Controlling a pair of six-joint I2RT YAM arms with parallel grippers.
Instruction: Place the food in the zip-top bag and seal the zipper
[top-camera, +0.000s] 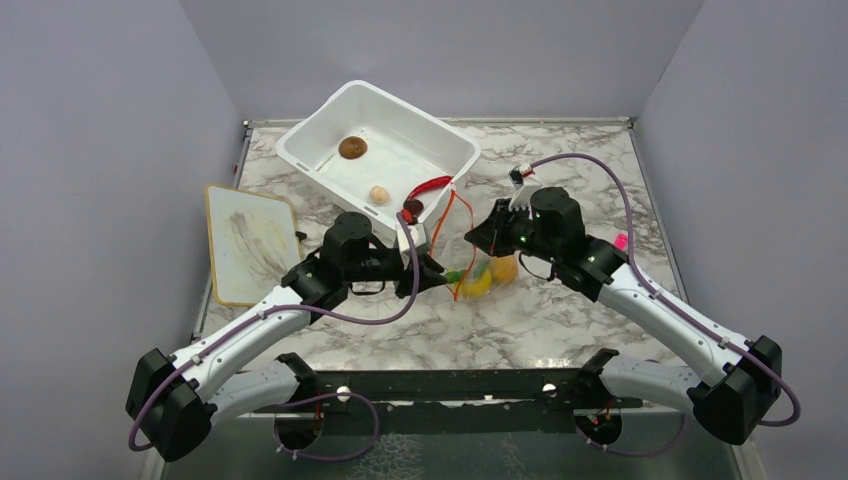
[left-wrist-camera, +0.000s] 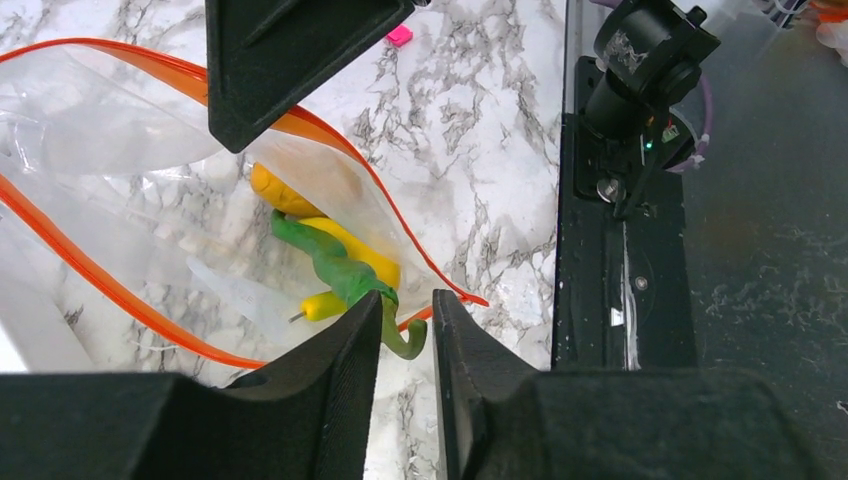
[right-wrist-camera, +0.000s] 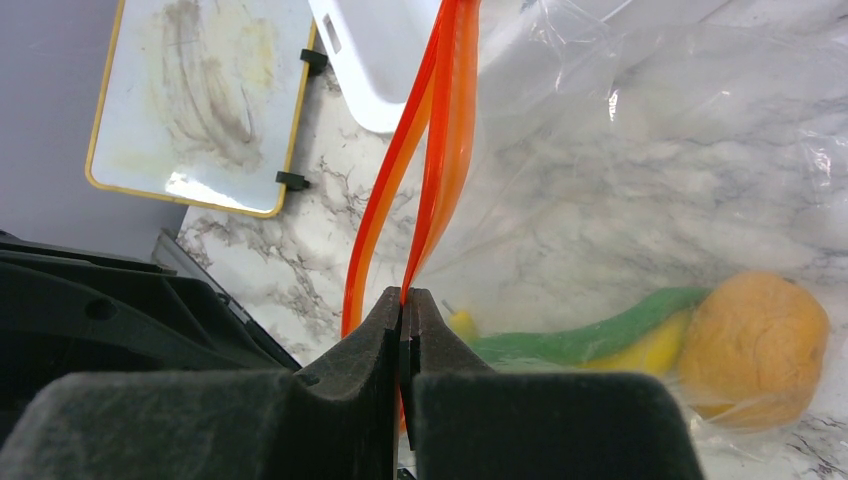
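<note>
The zip bag (right-wrist-camera: 640, 180) stands with its orange-rimmed mouth toward my left arm. Inside lie a green pepper (left-wrist-camera: 330, 260), a yellow item (left-wrist-camera: 360, 250) and an orange round item (right-wrist-camera: 750, 340). My left gripper is part open at the bag's mouth, fingertips around the curled stem end of the green pepper; whether they touch it I cannot tell. My right gripper is shut on the bag's orange rim, holding it up.
A white bin (top-camera: 320, 120) at the back holds a red chili (top-camera: 432, 186), a brown item (top-camera: 352, 147) and small pieces. A board (top-camera: 240, 245) lies at left, a pink piece (top-camera: 621, 241) at right. The front table is clear.
</note>
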